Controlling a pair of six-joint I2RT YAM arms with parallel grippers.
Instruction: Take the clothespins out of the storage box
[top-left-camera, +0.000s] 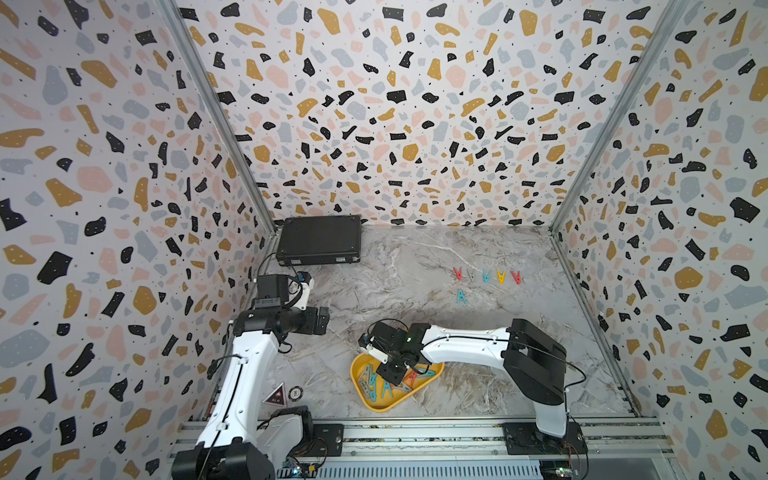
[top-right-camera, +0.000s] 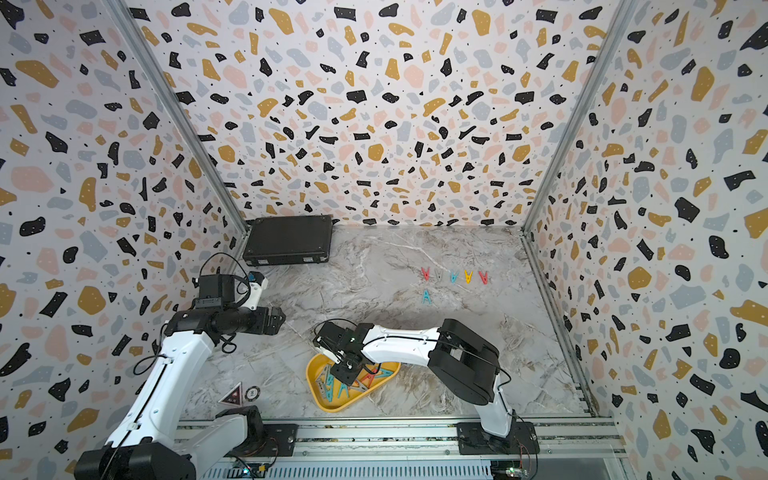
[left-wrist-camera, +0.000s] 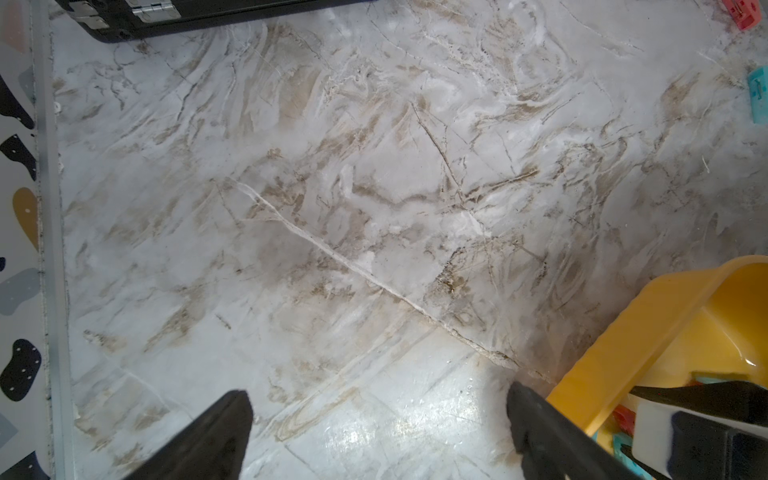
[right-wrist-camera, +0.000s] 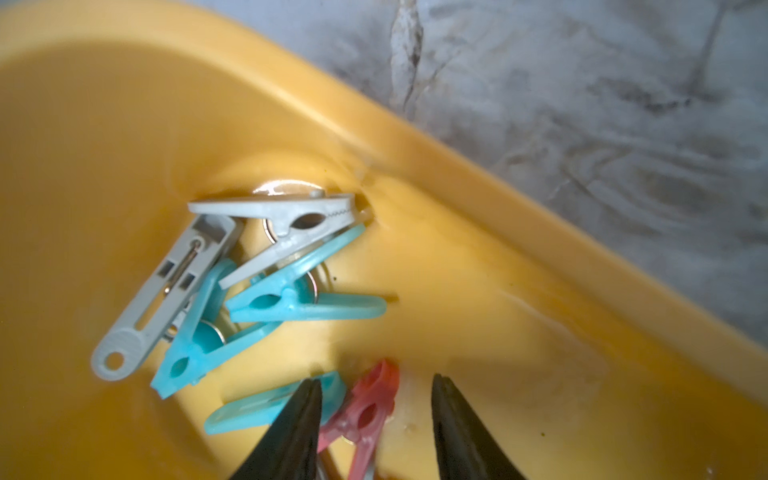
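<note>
A yellow storage box (top-left-camera: 356, 385) stands near the table's front edge with several clothespins inside. In the right wrist view, grey clothespins (right-wrist-camera: 308, 214) and turquoise clothespins (right-wrist-camera: 300, 304) lie bunched at one end of its floor. My right gripper is open over the box; a red clothespin (right-wrist-camera: 368, 412) shows between its fingers, nearer the left one, not clamped. Another turquoise clothespin (right-wrist-camera: 264, 406) lies beside that left finger, partly covered. At the table's left side my left gripper stands open above bare marble, nothing between its fingers.
Farther back on the right lie several loose clothespins, among them a yellow clothespin (top-left-camera: 501, 277) and a turquoise clothespin (top-left-camera: 461, 297). A black case (top-left-camera: 320, 238) sits at the back left. The marble table (top-left-camera: 400, 280) is bare in the middle.
</note>
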